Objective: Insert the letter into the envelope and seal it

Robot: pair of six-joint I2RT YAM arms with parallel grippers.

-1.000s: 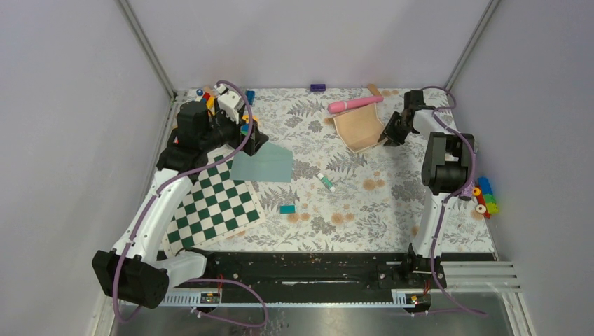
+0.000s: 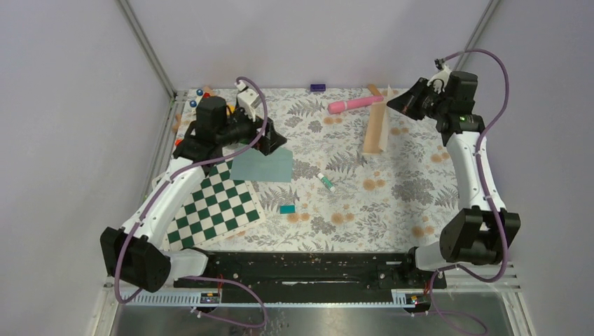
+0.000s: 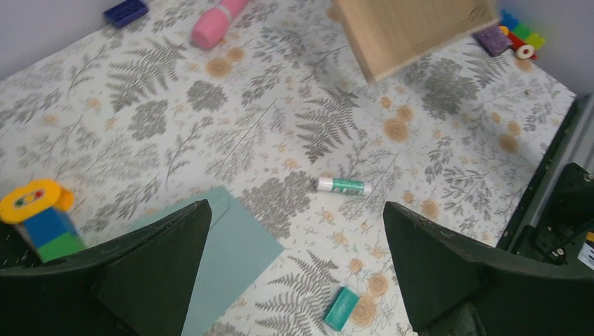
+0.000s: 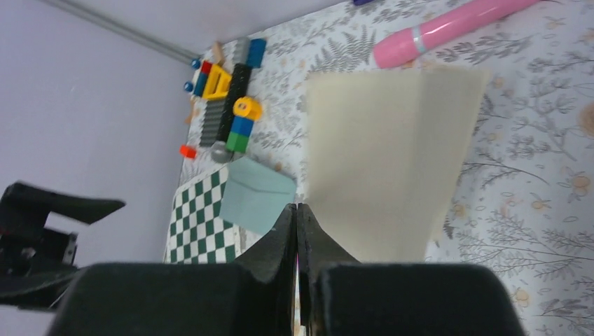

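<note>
My right gripper (image 2: 398, 103) is raised at the back right, shut on a cream paper sheet (image 4: 392, 147), which hangs from its tips and shows tan in the top view (image 2: 373, 133). My left gripper (image 2: 273, 140) is open above a pale blue envelope (image 2: 260, 168), with nothing between its fingers. The envelope lies flat on the patterned table, partly hidden by the left arm in the top view.
A green glue stick (image 2: 326, 182) and a teal block (image 2: 287, 209) lie mid-table. A pink cylinder (image 2: 347, 105) lies at the back, a checkered board (image 2: 210, 217) front left, toy bricks (image 3: 49, 224) back left. The front middle is fairly clear.
My right gripper has risen sharply, lifting the paper, which now hangs more upright and narrow from above. My left gripper has moved slightly right.
</note>
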